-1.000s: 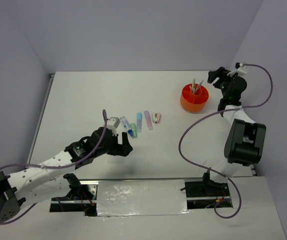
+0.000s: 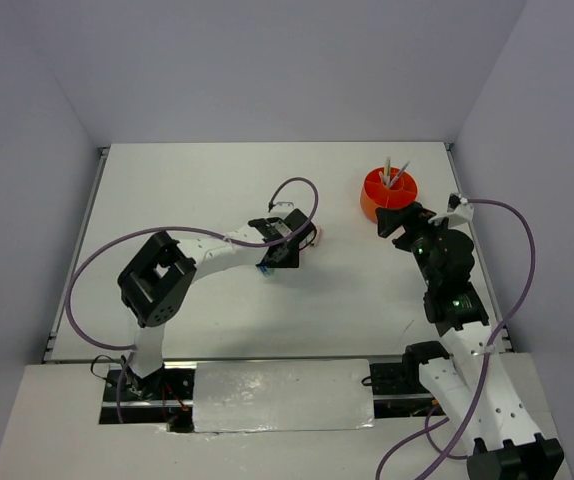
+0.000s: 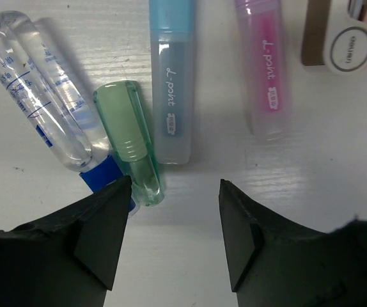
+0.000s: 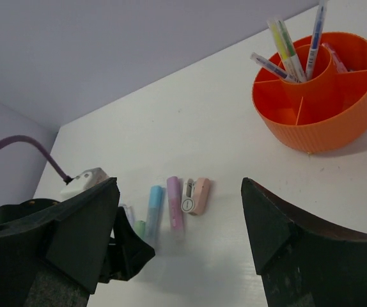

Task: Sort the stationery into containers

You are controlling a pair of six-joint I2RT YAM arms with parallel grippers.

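Observation:
My left gripper hangs over the stationery, fingers apart and empty. Below it lie a clear blue-capped bottle point(image 3: 55, 102), a green item point(image 3: 126, 121), a blue-grey tube point(image 3: 172, 89) and a pink tube point(image 3: 263, 77), with a pink-and-white item point(image 3: 350, 45) beside them. The top view mostly hides these under the left arm. My right gripper point(image 2: 397, 220) is open and empty, just below the orange compartment holder point(image 2: 387, 210), which holds several pens point(image 4: 289, 51).
The white tabletop point(image 2: 187, 180) is clear at the back and front centre. Grey walls border it, and purple cables loop over both arms.
My left arm has moved up and right from the front left to over the stationery. My right arm has moved down and left, from behind the holder's right side to below it.

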